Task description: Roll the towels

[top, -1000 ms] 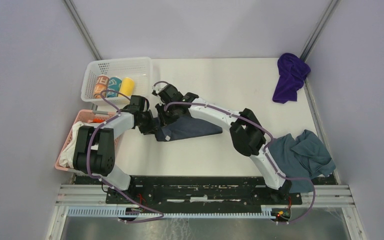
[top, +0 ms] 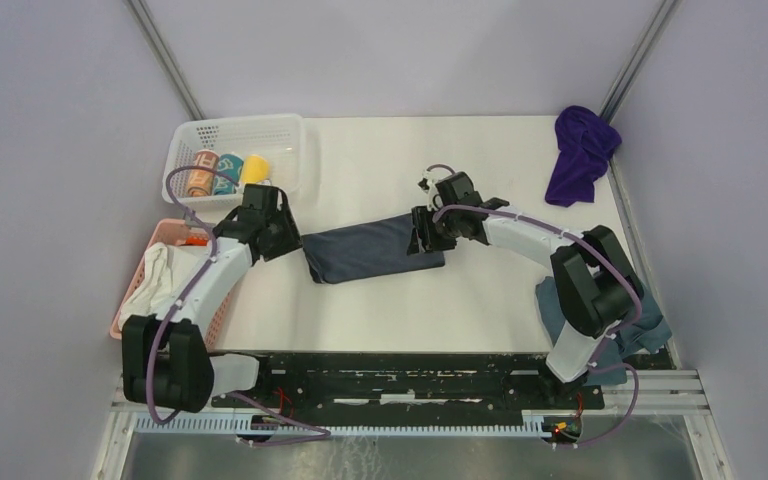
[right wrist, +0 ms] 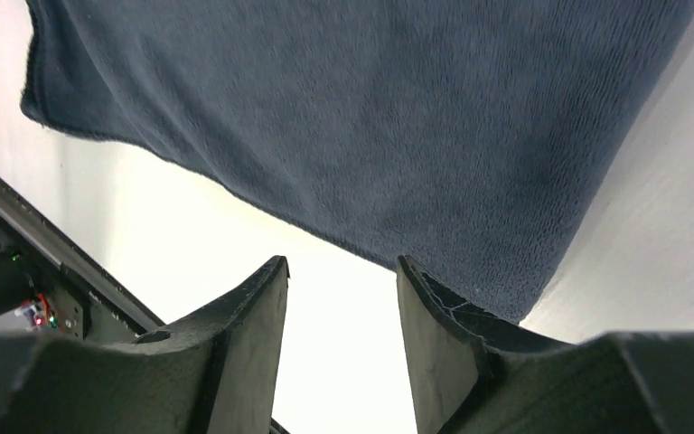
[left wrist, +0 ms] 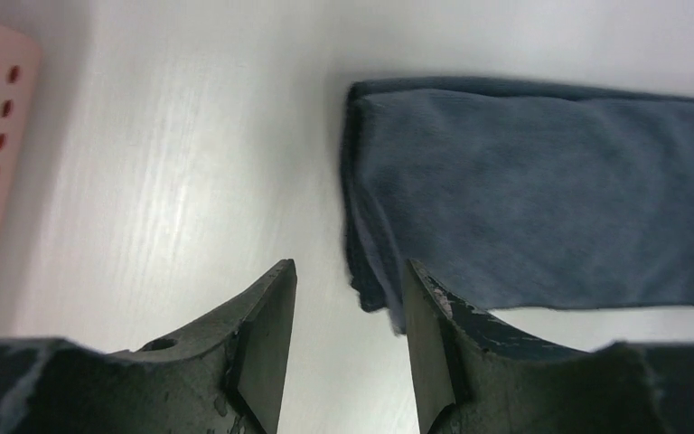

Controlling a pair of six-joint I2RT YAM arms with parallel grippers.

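A dark blue-grey towel (top: pixel 375 250), folded into a long strip, lies across the middle of the table. Its left end shows loose layers, one edge standing apart from another, in the left wrist view (left wrist: pixel 542 199). My left gripper is open just off that left end, with no cloth between its fingers. Over the towel's right end hangs my right gripper, also open and empty. In the right wrist view the towel (right wrist: pixel 398 136) stretches beneath and ahead of the fingers, its right end partly behind one fingertip.
Rolled towels in orange, teal and yellow (top: pixel 254 170) sit in a white basket (top: pixel 290 135) at back left. A pink basket (top: pixel 132 290) with white cloth stands at left. A purple towel (top: pixel 582 150) and blue-grey towels (top: pixel 650 325) lie at right. The table's front middle is clear.
My right arm has swung from the towel's left end to its right end. My left gripper has drawn back slightly up and left from the towel's left end.
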